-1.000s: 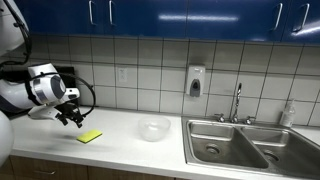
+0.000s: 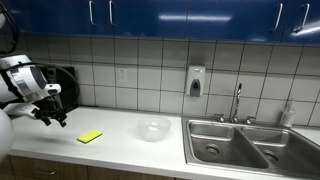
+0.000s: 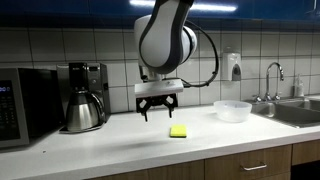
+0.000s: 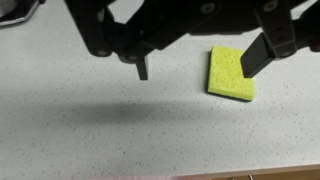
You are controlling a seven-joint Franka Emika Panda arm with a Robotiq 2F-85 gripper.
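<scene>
A yellow sponge [image 2: 90,136] with a dark underside lies flat on the white counter. My gripper [image 2: 53,119] hangs above the counter to the left of the sponge, apart from it. In exterior view 2 the gripper [image 3: 156,106] stands open over bare counter, with the sponge [image 3: 178,131] lower and to its right. Seen from the wrist, the fingers are wide apart with counter and part of the sponge between them. One finger [image 4: 256,57] overlaps the edge of the sponge [image 4: 230,75] in that view. A clear bowl [image 2: 155,128] sits empty-looking on the counter, right of the sponge.
A double steel sink [image 2: 215,150] with a faucet [image 2: 237,103] is at the right. A soap dispenser [image 2: 195,81] hangs on the tiled wall. At the left stand a coffee maker [image 3: 88,95] and a microwave [image 3: 25,105]. Counter between sponge and bowl is free.
My gripper has moved left, away from the sponge. Sponge and bowl stay where they were.
</scene>
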